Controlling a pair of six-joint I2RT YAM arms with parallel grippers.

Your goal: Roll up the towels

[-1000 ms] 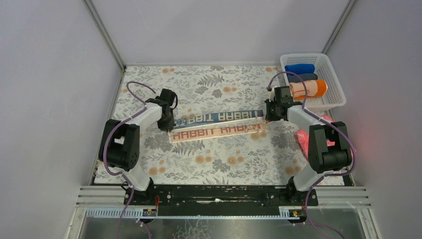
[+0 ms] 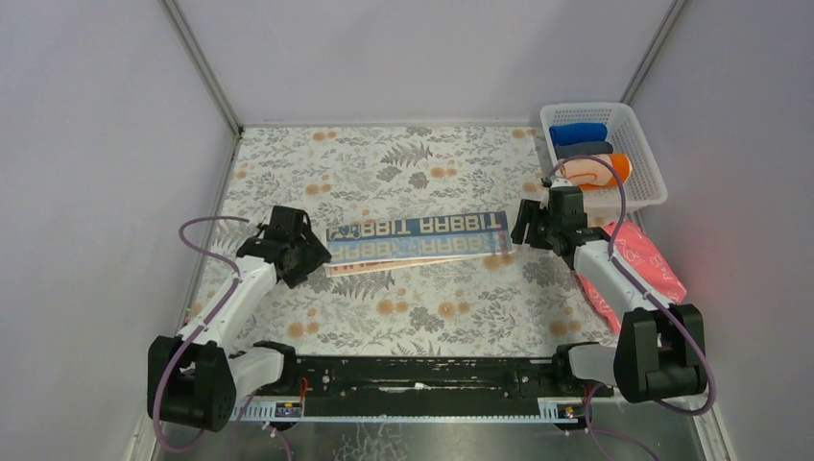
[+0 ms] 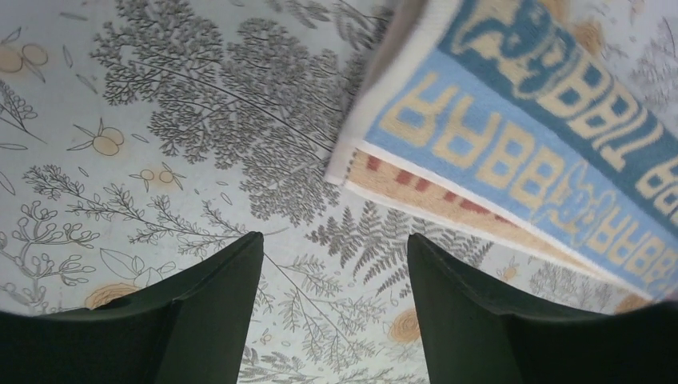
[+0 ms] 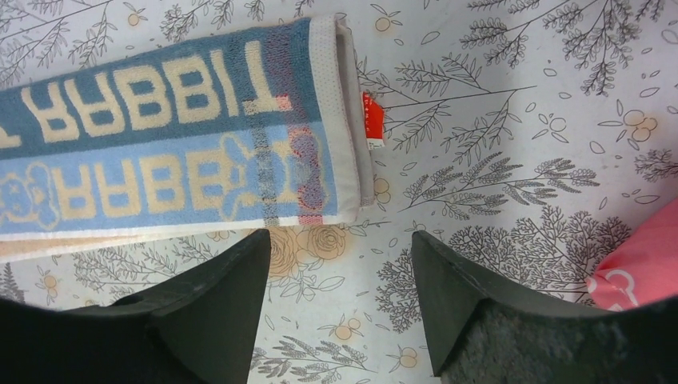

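A long towel (image 2: 418, 230) lies folded lengthwise across the middle of the patterned mat, dark and light blue with cream lettering, a peach layer peeking out along its front edge. In the left wrist view its left end (image 3: 464, 128) shows; in the right wrist view its right end (image 4: 184, 168) has a small red tag. My left gripper (image 2: 312, 257) is open just off the left end, empty. My right gripper (image 2: 526, 223) is open beside the right end, also empty.
A white basket (image 2: 648, 178) at the back right holds several rolled towels. A pink-red bag (image 2: 643, 269) lies on the right under my right arm. The mat is clear behind and in front of the towel.
The blue side now covers most of the peach strip. Both grippers have drawn outward from the towel's ends and opened, the left also coming toward the front.
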